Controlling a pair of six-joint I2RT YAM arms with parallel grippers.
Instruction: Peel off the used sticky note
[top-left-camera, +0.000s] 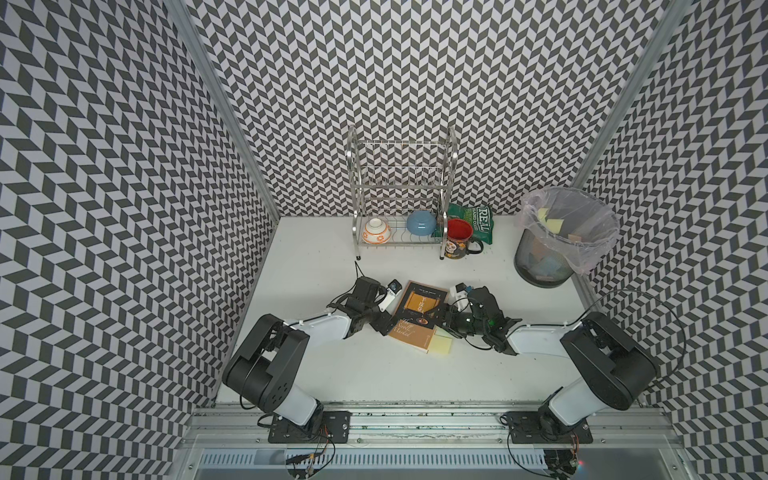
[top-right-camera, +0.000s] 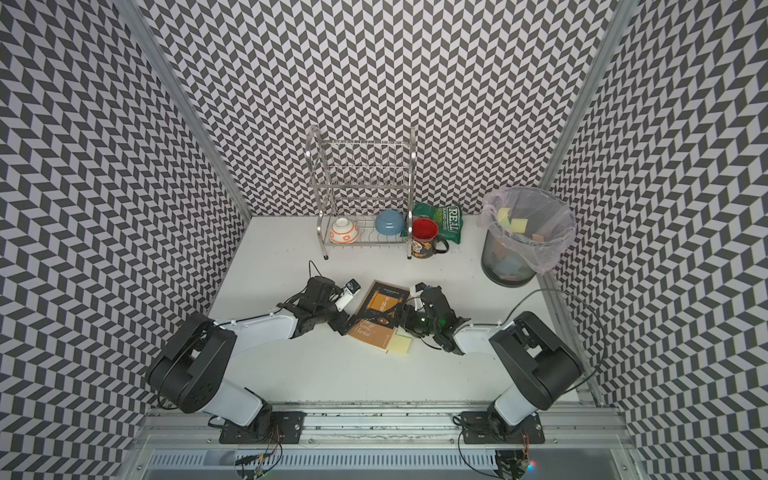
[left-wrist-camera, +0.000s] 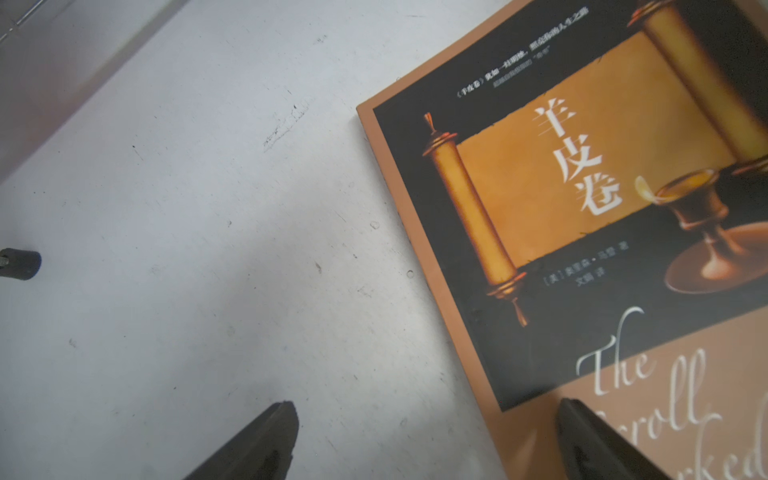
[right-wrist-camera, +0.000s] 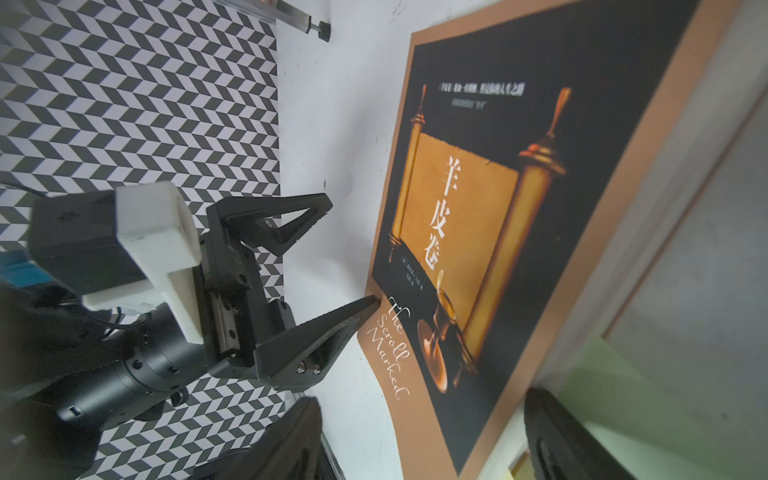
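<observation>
A book (top-left-camera: 413, 333) with a black and tan cover lies flat mid-table. A pale yellow sticky note (top-left-camera: 439, 342) juts out past its right edge near the lower corner; the right wrist view shows part of that note (right-wrist-camera: 632, 384) along the book's side, blurred. My right gripper stands open over the book's right edge, one fingertip (right-wrist-camera: 552, 424) close to the note; whether it touches cannot be told. On the left side my left gripper is open too, a fingertip overlapping the book's left edge in the left wrist view. Nothing is held between either pair of fingers.
At the back right stands a bin (top-left-camera: 542, 264) with a clear liner and yellow notes inside. A wire rack (top-left-camera: 400, 186) with two bowls, a mug (top-left-camera: 456, 240) and a green bag (top-left-camera: 482, 217) occupy the back. The table's front is clear.
</observation>
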